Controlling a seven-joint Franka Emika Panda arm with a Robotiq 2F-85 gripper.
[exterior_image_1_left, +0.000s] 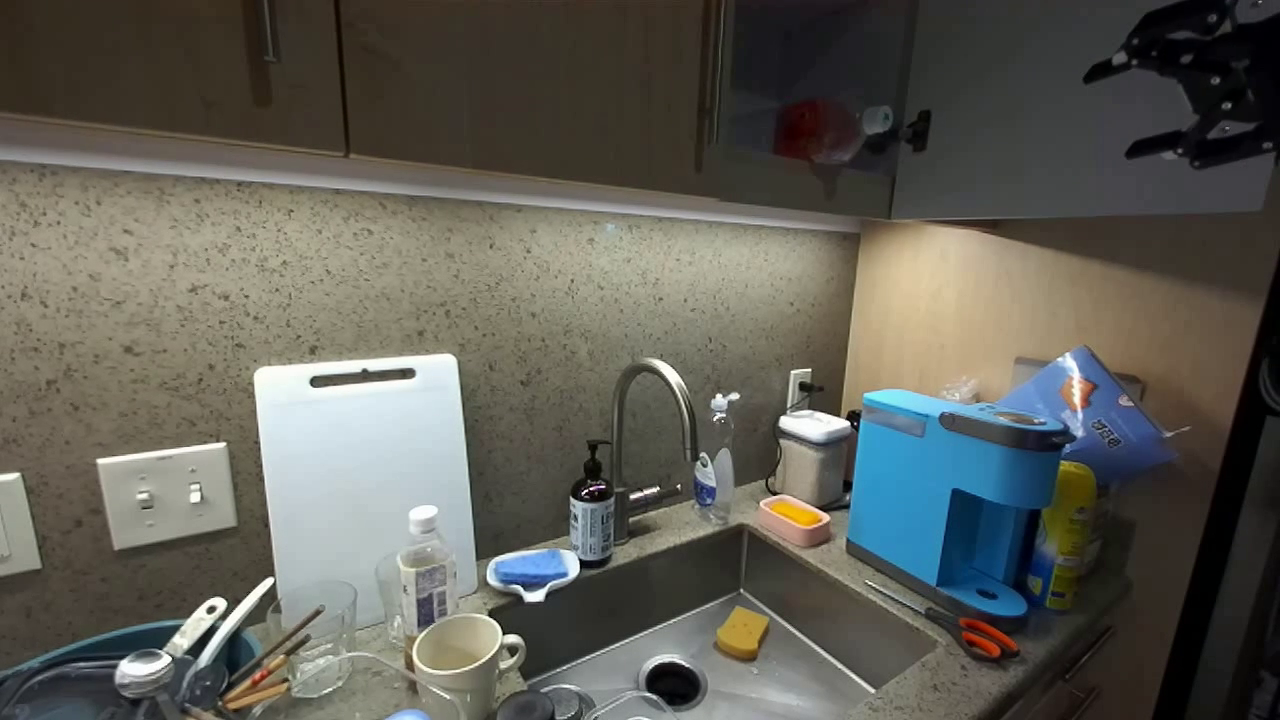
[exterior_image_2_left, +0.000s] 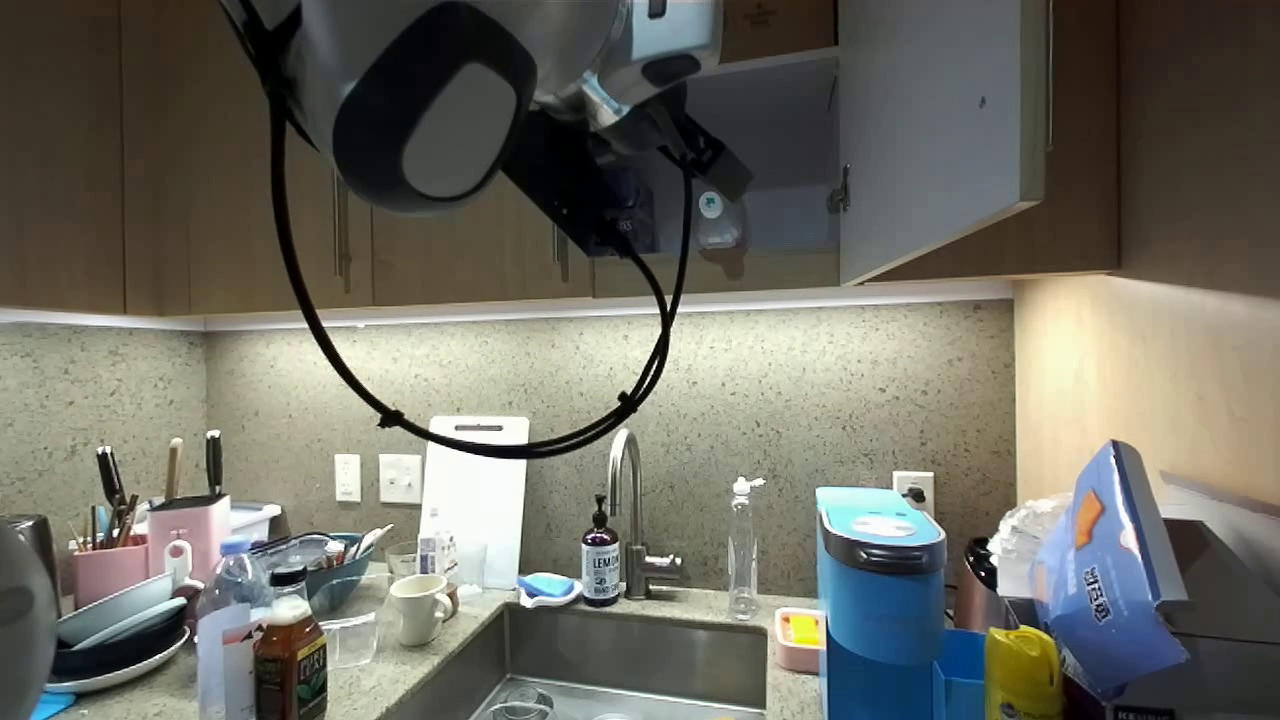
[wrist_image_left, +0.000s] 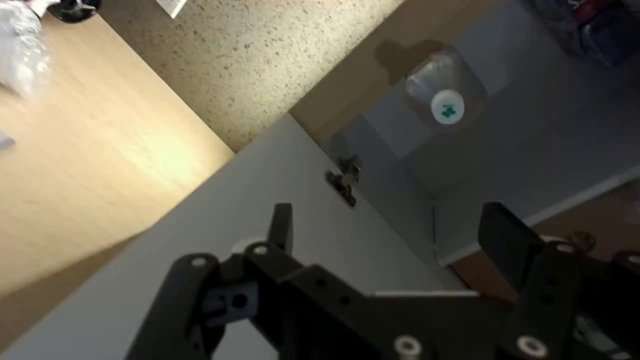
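My gripper (exterior_image_1_left: 1118, 112) hangs at the upper right in exterior view 1, in front of the open cabinet door (exterior_image_1_left: 1032, 132). Its black fingers (wrist_image_left: 280, 225) stand wide apart in the wrist view, and nothing is between them. On the lower cabinet shelf lies a clear bottle (wrist_image_left: 432, 75) with its white cap towards the camera, well beyond the fingertips. The same bottle (exterior_image_1_left: 813, 130) looks reddish in exterior view 1. In exterior view 2 the arm covers part of the cabinet, with the bottle (exterior_image_2_left: 720, 228) just below it.
The open door and its hinge (wrist_image_left: 342, 183) border the cabinet opening. A dark package (wrist_image_left: 606, 36) lies deeper on the shelf. Below are the sink (exterior_image_1_left: 828, 606), faucet (exterior_image_1_left: 620, 444), blue coffee machine (exterior_image_1_left: 906, 480) and scissors (exterior_image_1_left: 978, 636). Dishes crowd the left counter.
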